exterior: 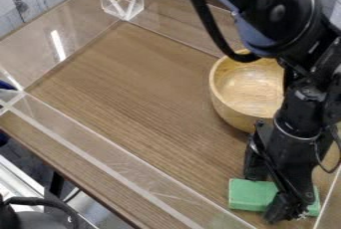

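Observation:
My black gripper (276, 181) reaches down at the lower right of the camera view, over a green block (252, 195) lying on the wooden tabletop near the clear low wall. The fingers sit at the block, partly covering it; I cannot tell whether they hold it. A wooden bowl (241, 92) sits behind the gripper, partly hidden by the arm.
The wooden table (120, 94) is clear across its left and middle. Clear plastic walls run along its edges, with a small clear bracket (122, 4) at the top left. Dark equipment lies beyond the lower left edge.

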